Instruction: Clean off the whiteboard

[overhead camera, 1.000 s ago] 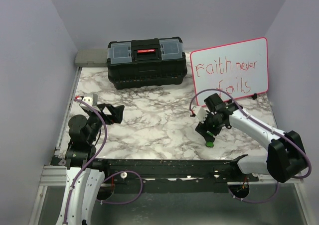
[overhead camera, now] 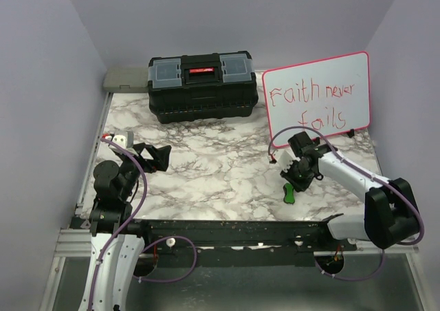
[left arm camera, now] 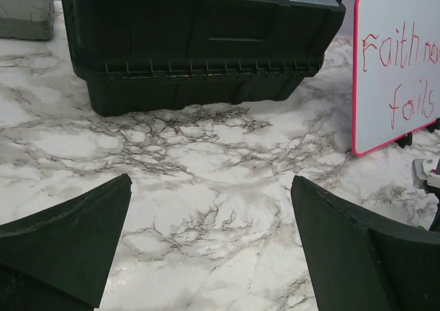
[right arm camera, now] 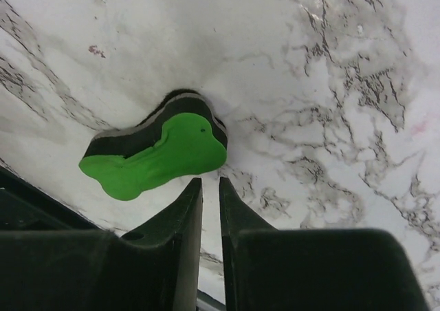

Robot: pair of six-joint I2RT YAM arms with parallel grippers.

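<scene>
The whiteboard (overhead camera: pixel 317 99) leans upright at the back right, with "Faith never fails" in red on it. A green and black eraser (overhead camera: pixel 289 192) lies on the table in front of the board. In the right wrist view this eraser (right arm camera: pixel 168 153) rests just beyond the fingertips. My right gripper is shut to a narrow gap, where only bare table shows; no part of the eraser appears between its fingers. Far to the left, my left gripper stands open and empty above the table.
A large dark toolbox (overhead camera: pixel 202 85) stands at the back centre, beside a grey case (overhead camera: pixel 126 79). Marble table (overhead camera: pixel 206 166) lies clear between the two arms. Black feet (left arm camera: pixel 404 140) hold up the board's lower edge.
My right gripper was over the eraser with its fingers spread, covering most of it. Its fingers have since come together, and more of the eraser shows. The left arm is still.
</scene>
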